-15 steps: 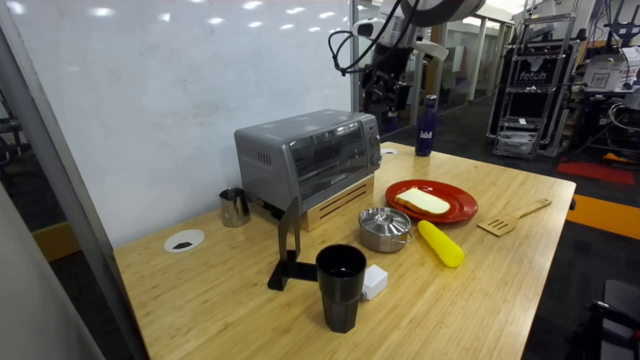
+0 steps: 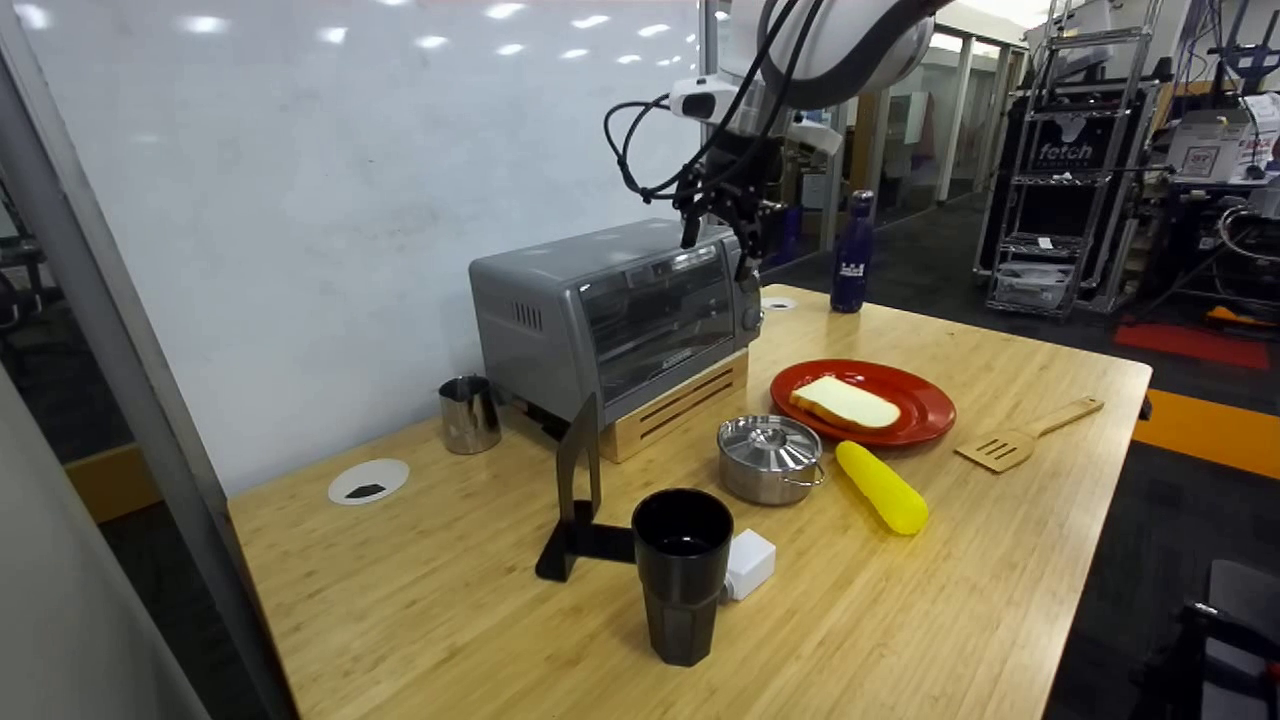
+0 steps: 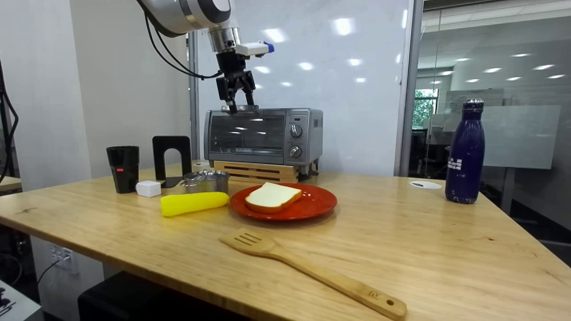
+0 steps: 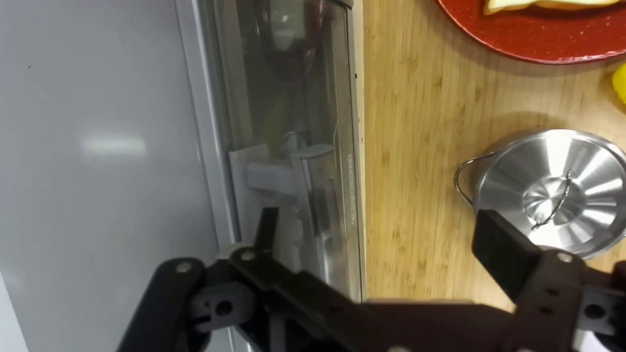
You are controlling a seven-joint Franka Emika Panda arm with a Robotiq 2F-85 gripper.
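Note:
My gripper [image 2: 717,250] hangs over the top front edge of a grey toaster oven [image 2: 542,288], close to the door's bar handle. Its two fingers are spread wide, and nothing shows between them. From the front, the gripper [image 3: 242,106] overlaps the door handle in the picture; whether it touches cannot be made out. The oven's glass door [image 3: 246,133] is closed. In the wrist view one finger [image 4: 268,226] lies over the oven door and the other finger [image 4: 499,249] over the table side, near the steel pot [image 4: 551,182].
A red plate [image 2: 924,414] holding a bread slice [image 2: 846,403] lies before the oven. Nearby are a yellow object [image 2: 882,486], a wooden spatula [image 2: 1002,450], a black cup [image 2: 681,576], a black stand [image 2: 578,480] and a white block [image 2: 750,564]. A blue bottle [image 3: 464,155] stands far right.
In exterior view 1, my arm and gripper have shifted left and a little lower, from beyond the oven's knob end to above its door. The objects on the table have stayed put.

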